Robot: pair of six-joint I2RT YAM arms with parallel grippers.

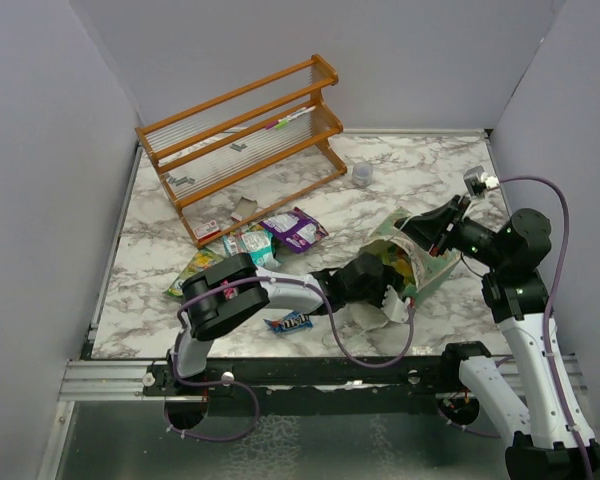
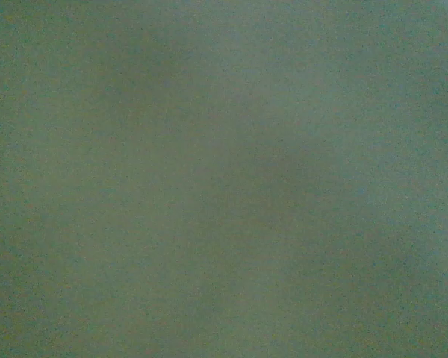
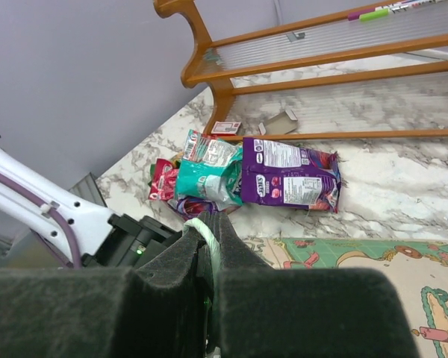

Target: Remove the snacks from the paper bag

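The patterned paper bag point(image 1: 442, 275) lies on its side, mouth facing left. My right gripper point(image 1: 424, 232) is shut on its upper rim, and the right wrist view shows the thin bag edge point(image 3: 213, 257) pinched between the fingers. At the mouth, my left gripper point(image 1: 390, 282) reaches inside with its fingertips hidden. The left wrist view is only a greenish blur. A yellow snack point(image 1: 404, 267) shows inside the bag. Outside lie a purple pouch point(image 1: 295, 229), a teal pouch point(image 1: 252, 246), a red pack point(image 3: 163, 180), a yellow-green pack point(image 1: 190, 270) and a blue pack point(image 1: 288, 322).
A wooden rack point(image 1: 245, 140) stands along the back left, small boxes at its foot. Behind the bag sits a clear cup point(image 1: 362, 174). The left forearm point(image 1: 290, 292) spans the front of the table. Bare marble point(image 1: 420, 170) lies at the back right.
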